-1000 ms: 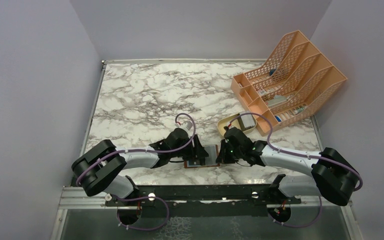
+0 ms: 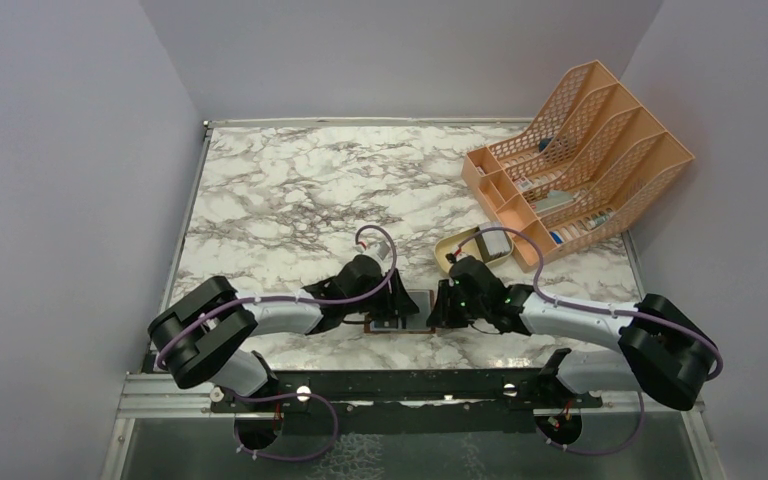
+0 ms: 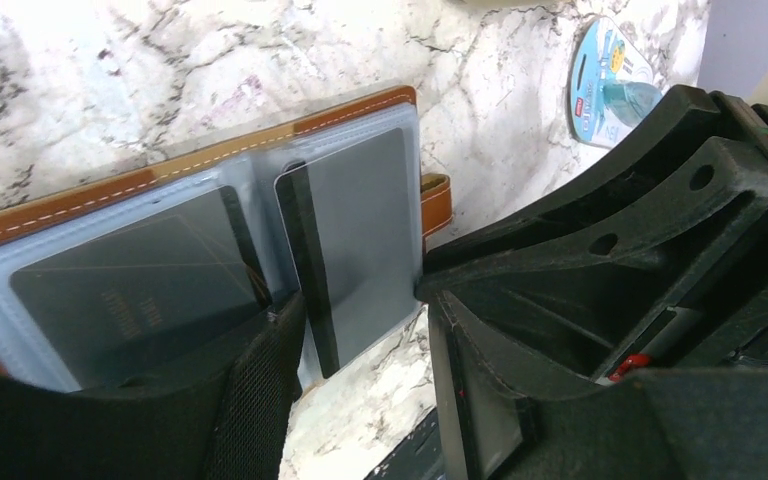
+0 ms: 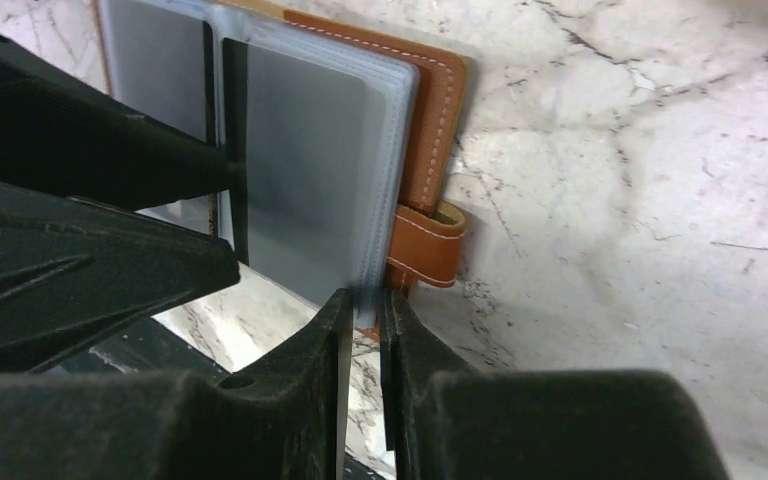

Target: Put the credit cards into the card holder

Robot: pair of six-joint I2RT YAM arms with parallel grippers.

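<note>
The brown card holder [image 2: 400, 332] lies open near the front of the table, between both grippers. In its right clear sleeve sits a card [image 3: 365, 220] with a black stripe, its striped edge at the sleeve's inner side near the fold. Another dark card [image 3: 130, 280] lies in the left sleeve. My left gripper is open over the holder, its fingertips apart, with no card gripped. At the holder's right side, my right gripper is closed down to a narrow gap, with the sleeve's outer edge between its fingertips.
A tan tray [image 2: 441, 259] with a grey-and-black item [image 2: 494, 243] stands behind the right gripper. Beyond it, a large orange organizer [image 2: 610, 130] fills the back right. A blue package [image 3: 588, 90] lies to the holder's right. The back left is bare.
The card has slid deeper into the right sleeve. The holder has shifted slightly left.
</note>
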